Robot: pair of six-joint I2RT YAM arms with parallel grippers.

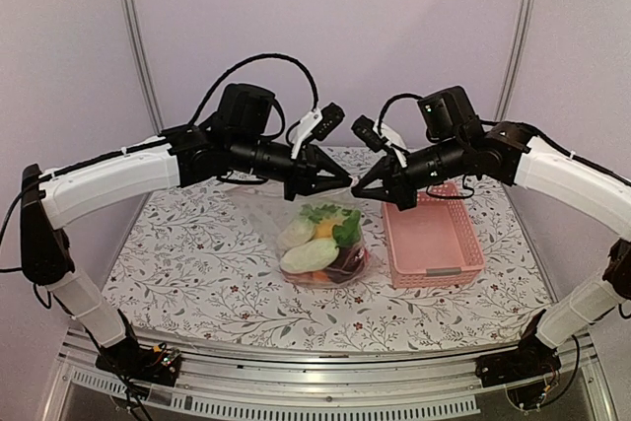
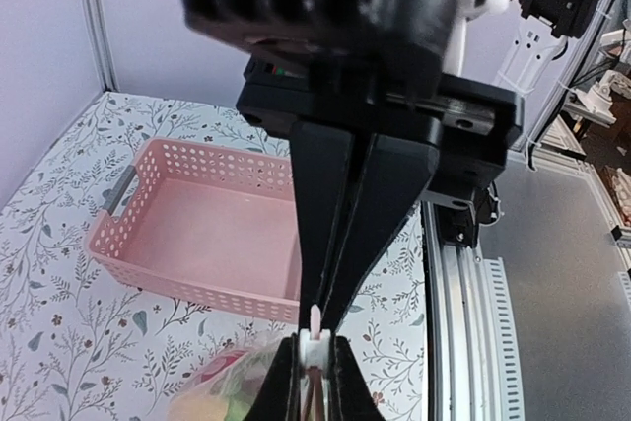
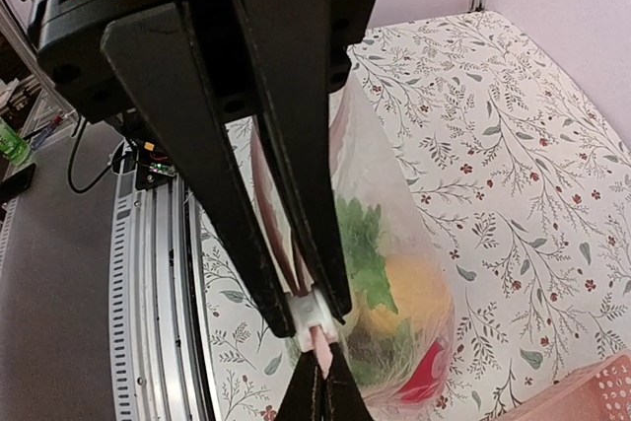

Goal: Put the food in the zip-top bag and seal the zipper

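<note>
The clear zip bag (image 1: 258, 212) stands on the table with food inside: a pale oblong piece (image 1: 309, 256), green leaves (image 1: 346, 228) and something dark purple (image 1: 347, 261). My left gripper (image 1: 349, 181) and right gripper (image 1: 357, 190) meet at the bag's upper right corner. In the right wrist view, the left fingers (image 3: 306, 244) close around the white zipper slider (image 3: 314, 315). A pink zipper end (image 3: 322, 350) sticks out past the slider, and my right gripper is shut on it. How far the zipper is closed cannot be told.
A pink basket (image 1: 392, 253), empty as far as it shows, stands on the table right of the bag. Free patterned tabletop (image 1: 187, 253) lies to the left and in front. The two grippers are almost touching.
</note>
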